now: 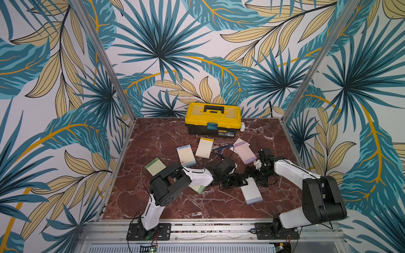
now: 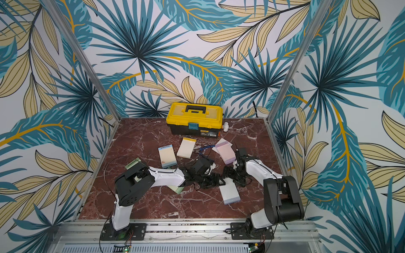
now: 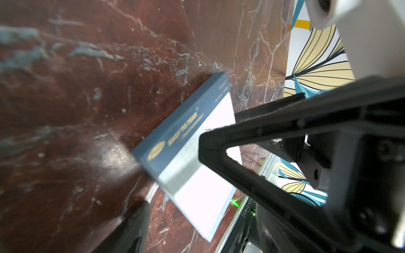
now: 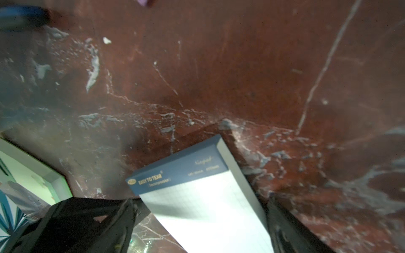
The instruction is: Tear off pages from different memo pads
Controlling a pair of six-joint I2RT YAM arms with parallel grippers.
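A white memo pad (image 1: 251, 192) with a blue header strip lies on the marble table, also in the top right view (image 2: 230, 194) and both wrist views (image 3: 202, 185) (image 4: 211, 210). My left gripper (image 1: 239, 180) is low at the pad's upper left end, open. My right gripper stands open over the pad, its fingers at either side of it. Green, blue-edged (image 1: 186, 155), yellow-edged (image 1: 204, 147) and pink (image 1: 245, 152) pads lie behind and to the left.
A yellow toolbox (image 1: 213, 118) stands at the back with a small white bottle (image 1: 242, 127) beside it. A blue tool lies among the back pads. The front right of the table is mostly clear.
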